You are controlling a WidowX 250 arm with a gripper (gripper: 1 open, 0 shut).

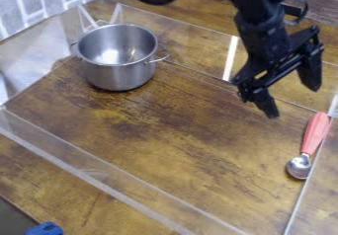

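The black gripper [275,95] hangs from the upper right, above and to the left of an ice cream scoop [313,135] with a red handle and metal head, which lies at the right edge of the wooden board. Whether its fingers are open or shut is hard to make out. A steel pot [119,58] with two side handles stands at the upper left, apart from the gripper.
The wooden surface [145,145] is clear across the middle, inside low transparent edging. A blue object [43,228] sits at the bottom left corner, and a pale brick-patterned wall lines the top left.
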